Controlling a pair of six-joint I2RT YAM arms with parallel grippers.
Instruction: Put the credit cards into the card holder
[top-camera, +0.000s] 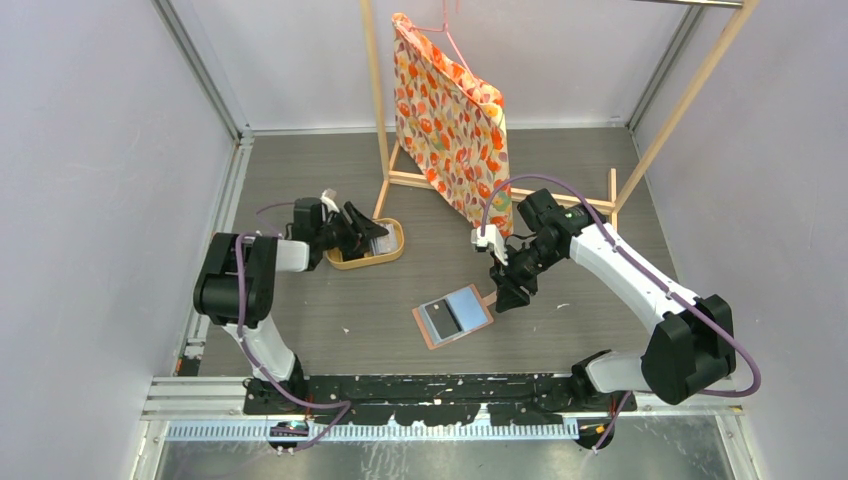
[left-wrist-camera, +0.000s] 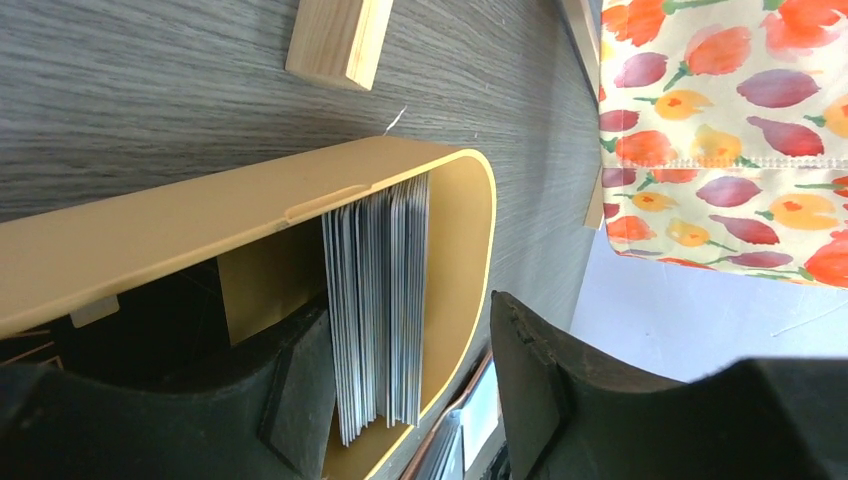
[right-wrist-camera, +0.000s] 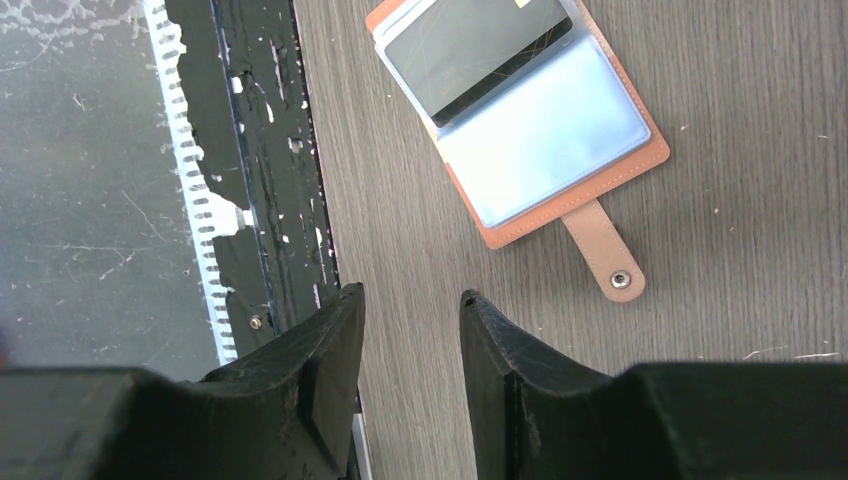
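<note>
My left gripper is open at a tan oval basket (top-camera: 365, 260), its fingers either side of a row of upright cards (left-wrist-camera: 375, 290) at the basket's end; one finger reaches inside, against or beside the stack. An open leather card holder (top-camera: 465, 310) with clear sleeves and a dark panel (right-wrist-camera: 470, 50) lies on the table, its snap strap (right-wrist-camera: 605, 250) out. My right gripper hangs open beside the holder, nothing between its fingers.
A floral cloth bag (top-camera: 450, 130) hangs on a wooden frame (top-camera: 690, 90) behind. The table (top-camera: 370, 310) is bare between basket and holder; its front edge shows in the right wrist view.
</note>
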